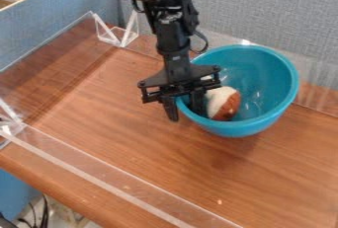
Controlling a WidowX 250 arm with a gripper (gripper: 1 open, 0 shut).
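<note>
A teal bowl (264,79) sits on the wooden table at the right of centre. Inside it lies a white and orange-brown object (224,105). My black gripper (185,100) is over the bowl's left rim, with its fingers around or beside that rim. Its fingers are part open.
The table (106,143) is bare in front and to the left, bordered by clear plastic strips. A blue panel and a tray stand at the upper left; a grey padded wall is behind. Cables hang below the near left edge.
</note>
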